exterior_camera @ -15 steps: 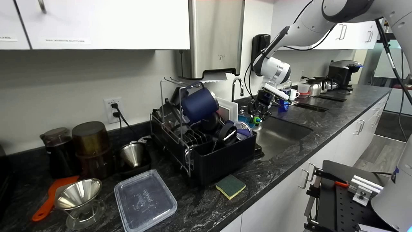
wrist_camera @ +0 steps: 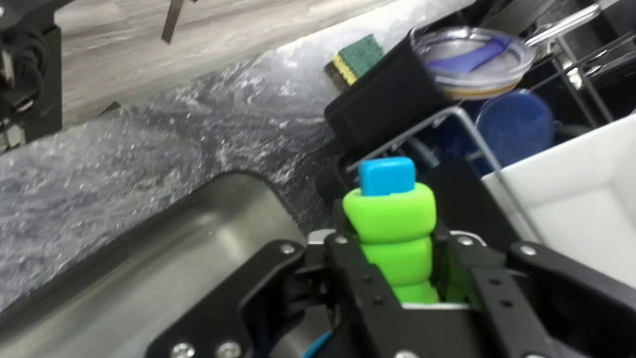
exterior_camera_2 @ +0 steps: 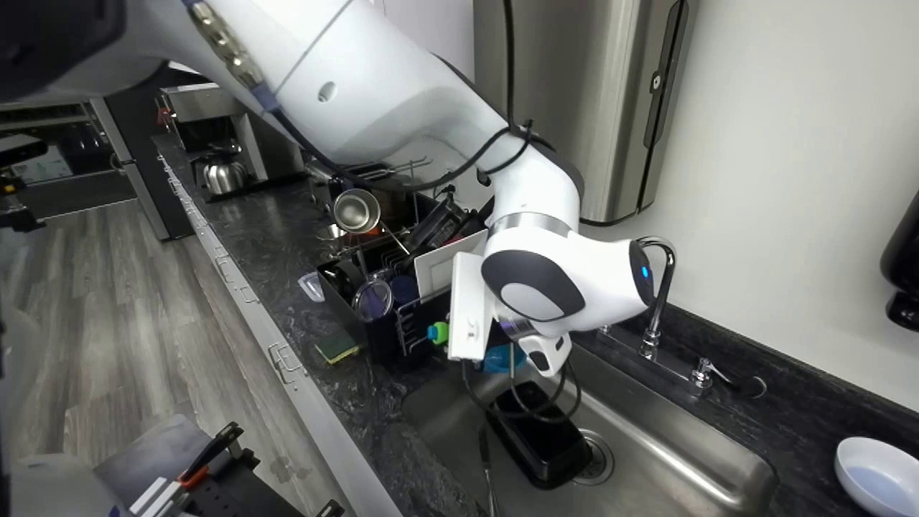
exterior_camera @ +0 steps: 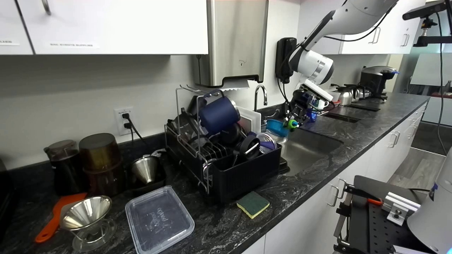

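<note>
A bright green ridged handle with a blue tip [wrist_camera: 390, 212] stands between the black fingers of my gripper, which is shut on it. The rest of that object is hidden behind the fingers. In exterior view 1 my gripper [exterior_camera: 297, 110] hangs over the far-left part of the sink [exterior_camera: 311, 148], the green end [exterior_camera: 292, 123] pointing down and outward. Close beside it is a blue bowl [exterior_camera: 276, 127]. From exterior view 2, the arm covers most of the gripper, while the green and blue end [exterior_camera_2: 439, 332] pokes out near the dish rack.
The full black dish rack [exterior_camera: 250, 173] borders the sink, with a white dish [wrist_camera: 590, 191] close to my gripper. A black container [exterior_camera_2: 543, 435] lies in the sink. Behind rises the faucet [exterior_camera_2: 663, 284]. A sponge [exterior_camera: 253, 204] rests on the counter.
My gripper has moved up and to the right in exterior view 1, carrying the green handle. The blue bowl shows more clearly now. The rack and counter items look the same.
</note>
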